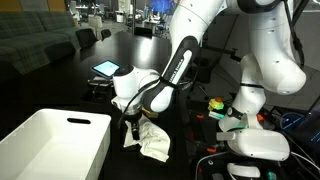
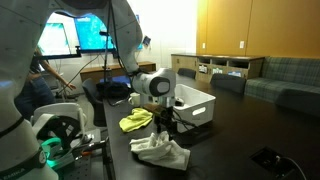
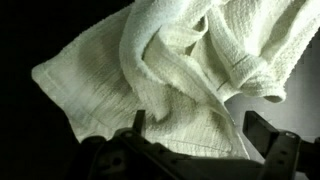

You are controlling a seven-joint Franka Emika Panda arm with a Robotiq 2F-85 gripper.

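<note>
A crumpled white cloth [image 1: 152, 143] lies on the dark table, and its folds bunch up near the arm. In the wrist view the cloth [image 3: 180, 75] fills most of the picture, with a raised fold running across it. My gripper is open just above the cloth, its two dark fingers wide apart at the lower edge. Cloth shows between and beyond the fingers, but it is not clamped. From the second exterior side, the cloth [image 2: 165, 153] is seen right under the gripper; the fingertips are too small to make out there.
A large white open box [image 1: 60, 145] stands to one side of the arm. A yellow cloth [image 2: 137, 120] lies behind the white one. A black cable or adapter [image 2: 270, 158] rests on the table, whose middle is otherwise clear.
</note>
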